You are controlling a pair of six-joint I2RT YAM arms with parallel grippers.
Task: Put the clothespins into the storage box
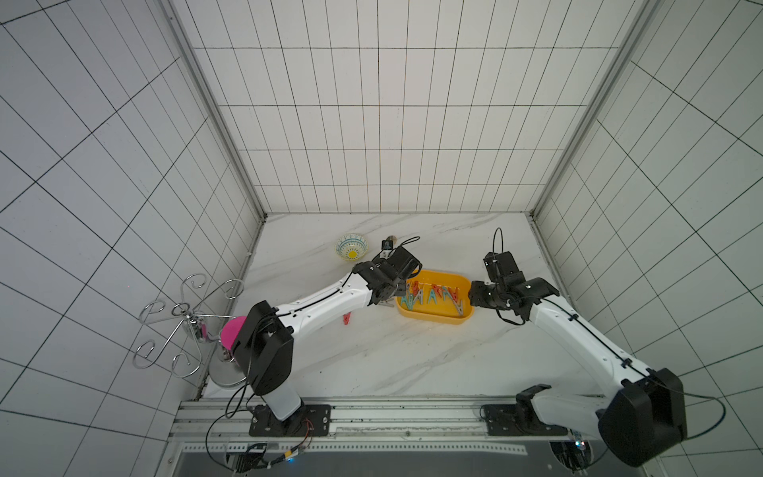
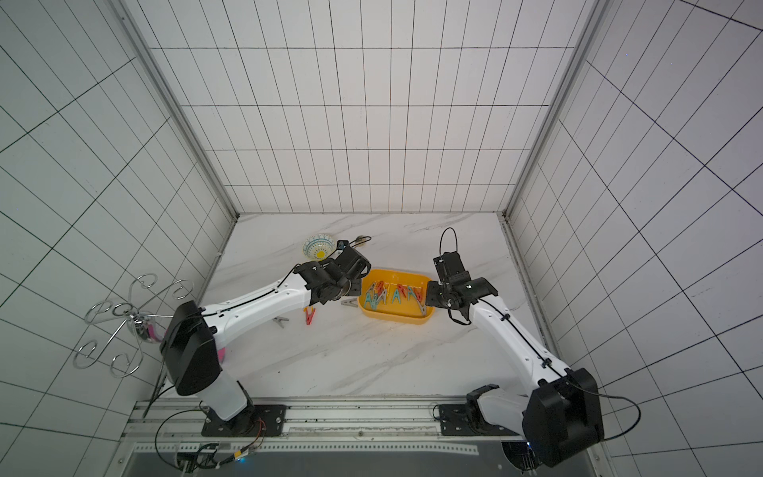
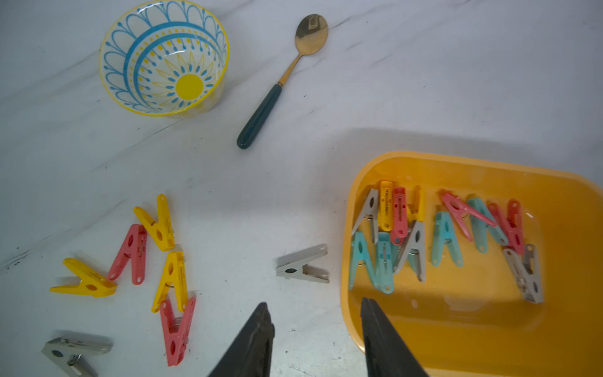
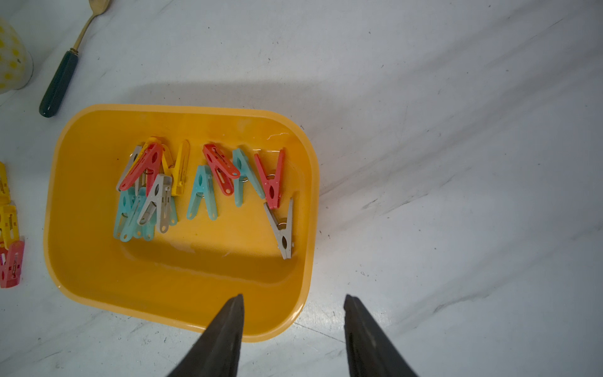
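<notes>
The yellow storage box point(image 3: 464, 352) holds several clothespins in red, teal, yellow and grey, mostly toward its back side. Just left of the box lies a grey clothespin point(image 3: 302, 267) on the table. Farther left are several more: yellow ones point(image 3: 155, 223), red ones point(image 3: 177, 331) and another grey clothespin point(image 3: 75, 355). My left gripper hovers by the box's left edge, fingers apart, nothing between them. Over the box's front right corner, my right gripper has its fingers spread and empty; the box's rim point(image 4: 301, 282) shows beneath.
Behind the clothespins stand a patterned bowl point(image 3: 164, 62) and a spoon with a dark green handle point(image 3: 260, 116). A metal rack point(image 1: 190, 318) and a pink object point(image 1: 232, 332) are at the far left. Bare table point(image 4: 452, 207) extends right of the box.
</notes>
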